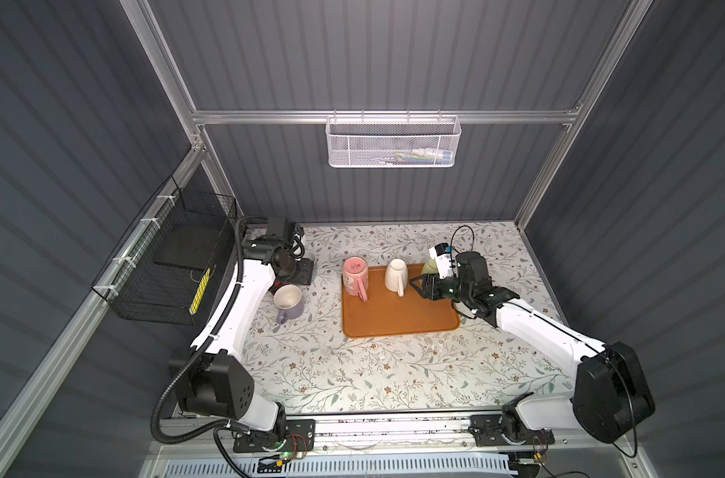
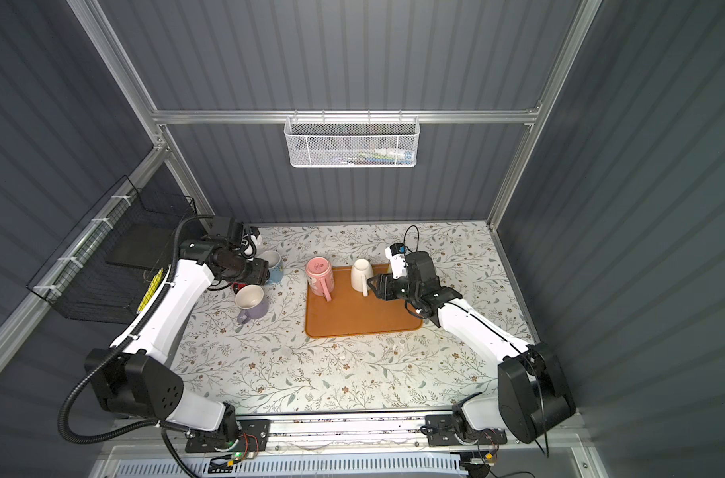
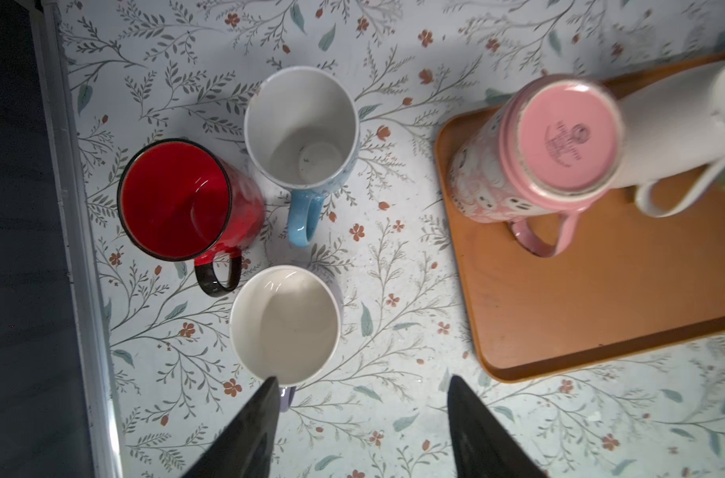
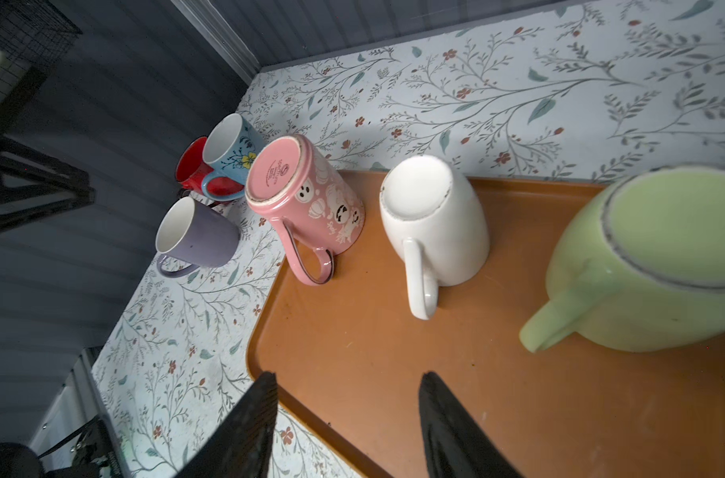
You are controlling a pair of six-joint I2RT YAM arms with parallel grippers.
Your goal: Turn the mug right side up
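Observation:
Three mugs stand upside down on the orange-brown tray (image 4: 354, 342): a pink patterned mug (image 4: 322, 191), a white mug (image 4: 438, 215) and a pale green mug (image 4: 649, 255). Left of the tray, the lavender mug (image 3: 286, 325), the blue mug (image 3: 302, 127) and the red mug (image 3: 179, 199) stand upright with their mouths up. My left gripper is open and empty, raised above these upright mugs. Over the tray, my right gripper has its fingers (image 4: 255, 422) apart with nothing between them, near the white mug and clear of it.
A black wire basket (image 1: 175, 255) hangs on the left wall and a white mesh basket (image 1: 394, 143) on the back wall. The front half of the tray is bare, and the patterned table (image 1: 378, 374) before it is clear.

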